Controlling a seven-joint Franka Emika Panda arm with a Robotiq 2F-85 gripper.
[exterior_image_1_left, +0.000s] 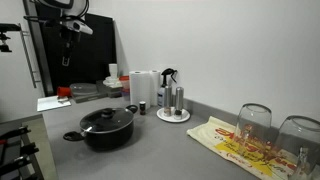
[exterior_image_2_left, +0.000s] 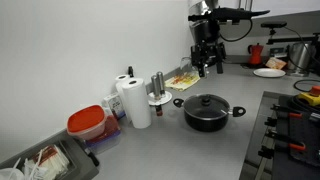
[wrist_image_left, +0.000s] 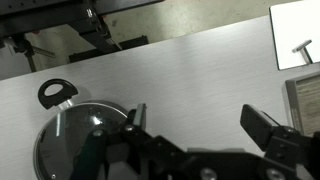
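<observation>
A black pot with a dark lid (exterior_image_1_left: 106, 121) stands on the grey table, its lid on and a handle at either side. In exterior view 2 the same pot (exterior_image_2_left: 206, 115) sits below my gripper (exterior_image_2_left: 208, 66), which hangs well above it and touches nothing. The wrist view shows part of the lid (wrist_image_left: 80, 145) and one loop handle (wrist_image_left: 57, 93) at lower left. There my gripper has its fingers wide apart, with only bare tabletop visible between them.
Two upturned glasses (exterior_image_1_left: 253, 122) stand on a patterned cloth (exterior_image_1_left: 225, 139) at one end. A plate (exterior_image_1_left: 173, 115) holds two tall grinders, near a paper towel roll (exterior_image_2_left: 135, 104). Red containers (exterior_image_2_left: 87, 123) and a dish rack (exterior_image_2_left: 45, 161) lie farther off. Tabletop around the pot is mostly clear.
</observation>
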